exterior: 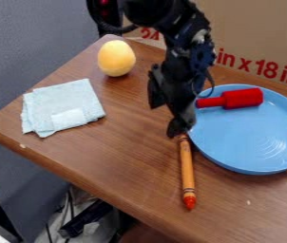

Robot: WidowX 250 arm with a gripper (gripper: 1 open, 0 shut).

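My black gripper (172, 119) hangs over the table just left of the blue plate (254, 142), low at the upper end of an orange crayon (187, 176), which lies lengthwise with its red tip toward the front. Whether the fingers are open or touch the crayon is hard to tell. A red cylinder with a handle (239, 98) lies on the plate's back part. A yellow egg-shaped object (116, 58) stands at the back left, and a folded pale cloth (61, 107) lies at the left.
A cardboard box (254, 47) stands behind the wooden table (108, 166). The table's front left and middle are clear. Cables and dark gear sit below its left edge.
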